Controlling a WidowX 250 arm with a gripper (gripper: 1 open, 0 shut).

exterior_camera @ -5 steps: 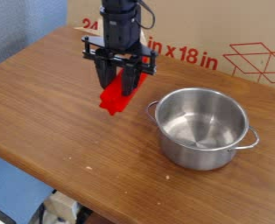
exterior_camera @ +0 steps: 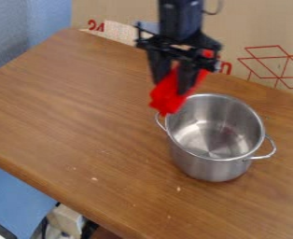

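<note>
My gripper (exterior_camera: 183, 67) hangs at the upper middle, blurred, holding a red object (exterior_camera: 172, 91) that dangles just above the left rim of a steel pot (exterior_camera: 213, 149). The pot has two side handles and stands on the right of the wooden table. The red object partly covers the pot's back-left rim, and whether it touches cannot be told. The fingertips are hard to make out.
A cardboard sheet (exterior_camera: 268, 56) with red printing stands along the back. The left and front of the table are clear. The table's left edge borders a blue surface, with some dark and white items below at the lower left.
My gripper has moved right with the red object, from left of the pot to over its left rim, and has risen slightly. The pot has stayed in place.
</note>
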